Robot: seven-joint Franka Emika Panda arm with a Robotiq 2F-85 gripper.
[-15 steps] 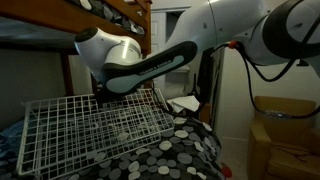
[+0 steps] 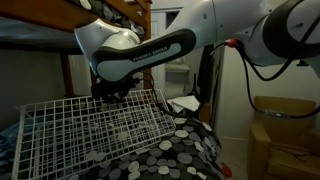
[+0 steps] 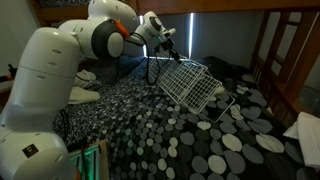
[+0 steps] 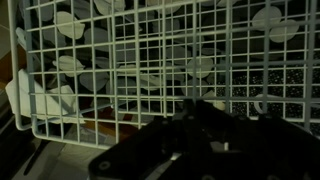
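A white wire rack stands tilted above a dark cloth with pale dots. My gripper is at the rack's upper edge, and its dark fingers meet the wires there. Seen from exterior view 2, the gripper is at the upper left end of the rack. The wrist view shows the grid spread across the picture, with the dark gripper overlapping its lower wires. The fingers look shut on the wire, though the exact contact is dark and hard to make out.
The dotted cloth covers the surface beneath the rack. Wooden posts rise at one side. A brown armchair stands away to the right in exterior view 1. Open dotted surface lies in front of the rack.
The wrist and gripper have shifted slightly along the rack's upper edge. The rack looks almost unmoved.
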